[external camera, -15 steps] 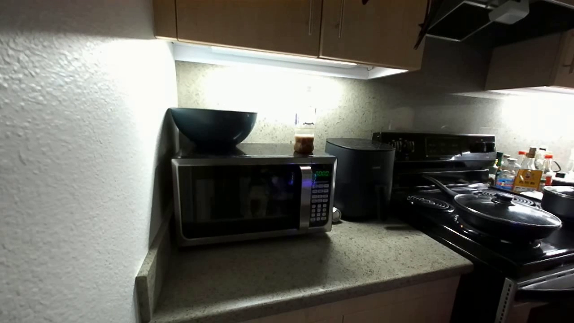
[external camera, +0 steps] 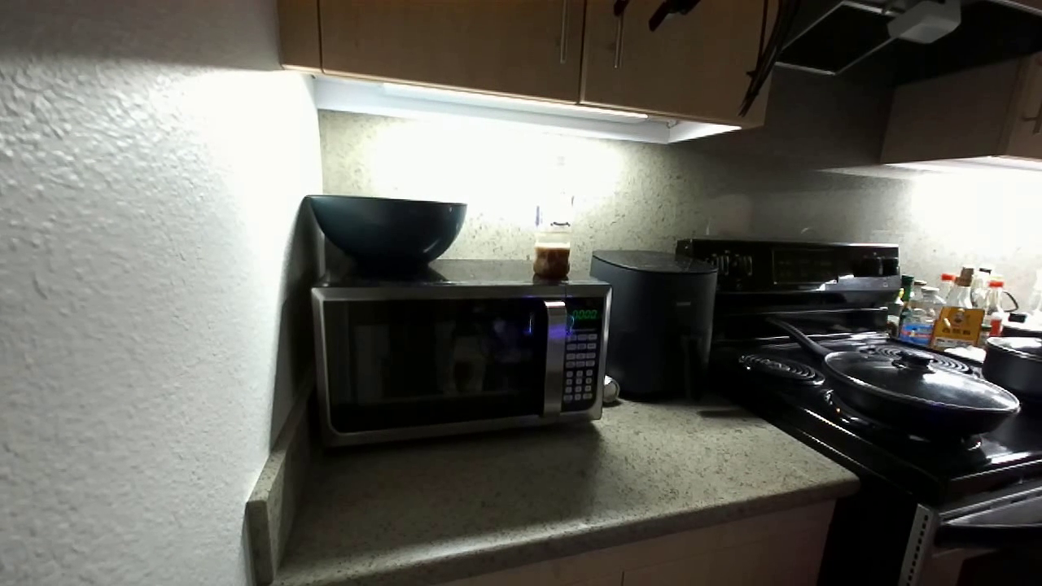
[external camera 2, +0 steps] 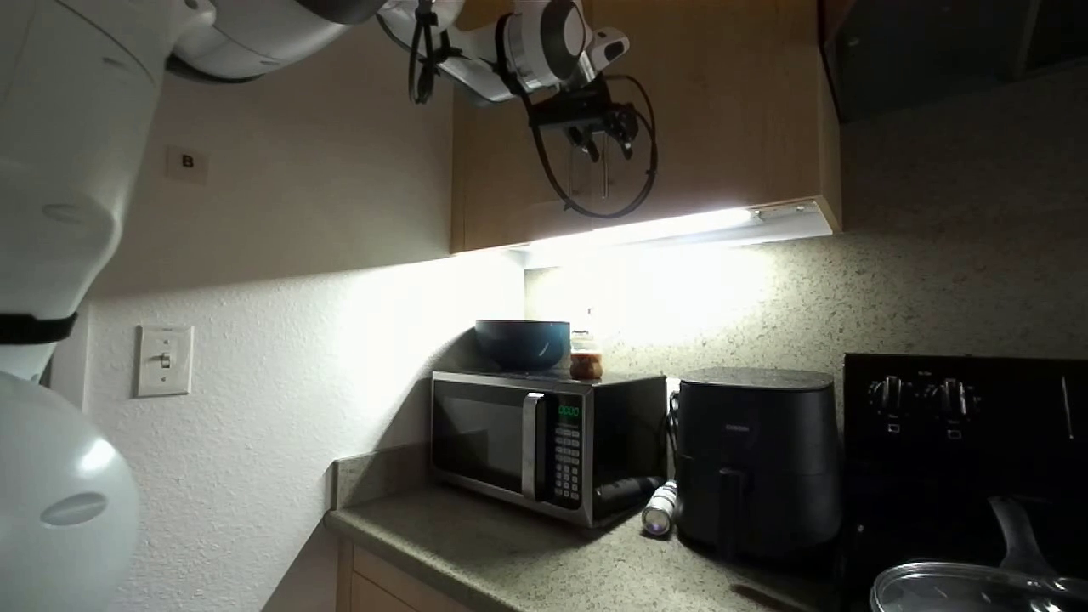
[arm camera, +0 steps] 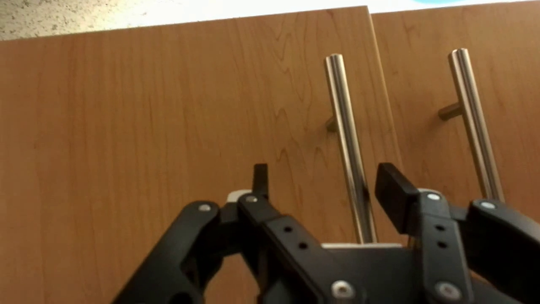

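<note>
In the wrist view my gripper is open, its dark fingers apart. Between them, in the picture, runs the metal bar handle [arm camera: 349, 147] of one wooden cabinet door [arm camera: 202, 111], closer to the finger at right. Whether the bar lies within the fingers or behind them, I cannot tell. The neighbouring door's handle [arm camera: 474, 121] is beyond that right finger. Both doors look closed. Exterior view 2 has the gripper [external camera 2: 602, 148] high up before the upper cabinet [external camera 2: 714, 112]. Only the fingertips [external camera: 674, 8] and some cables enter exterior view 1, at its top.
Below the cabinet is a microwave [external camera: 440, 366] bearing a dark bowl [external camera: 391, 229] and a bottle [external camera: 552, 259]. An air fryer [external camera: 654, 322] stands beside it, then the stove with a lidded pan [external camera: 908, 391]. A cable [external camera 2: 653, 163] loops around the gripper. The front counter [external camera: 488, 498] is clear.
In exterior view 1, the gripper's fingertips have come lower and further left, to the right door's handle. The hanging cables have shifted left and down. Nothing on the counter has moved.
</note>
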